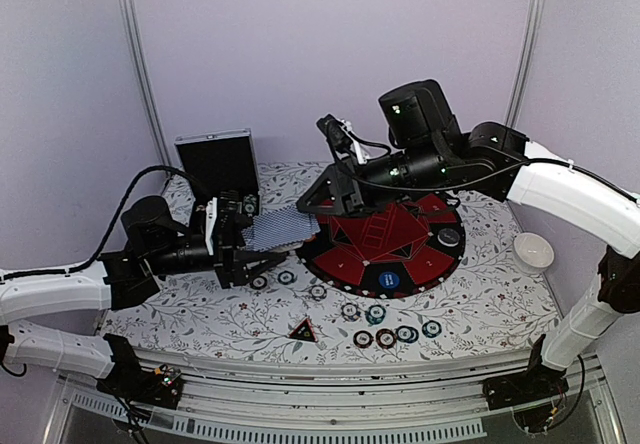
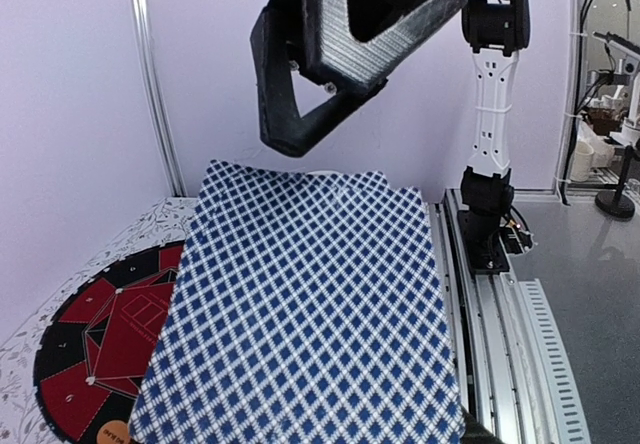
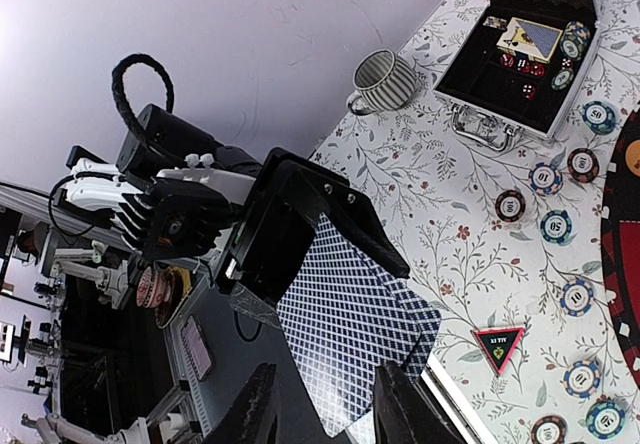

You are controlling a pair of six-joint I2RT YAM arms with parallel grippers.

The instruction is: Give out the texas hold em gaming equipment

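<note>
My left gripper (image 1: 255,239) is shut on a stack of blue-and-white checked playing cards (image 1: 282,229), held above the table's left middle. In the left wrist view the cards (image 2: 310,314) fill the lower centre, their far edges slightly uneven. Close to the cards' outer edge, my right gripper (image 1: 308,204) comes in from the right. Its fingers (image 3: 260,409) stand apart in the right wrist view, and the cards' corner (image 3: 345,404) shows in the gap. Whether those fingers touch the cards is unclear. An open case (image 3: 470,74) holds a card pack, chips and red dice.
A round red-and-black game mat (image 1: 430,259) covers the centre right. Several chips (image 1: 362,339) and a triangular marker (image 1: 303,331) lie toward the front. A white bowl (image 1: 533,252) stands far right, and a striped mug (image 3: 385,81) beside the case.
</note>
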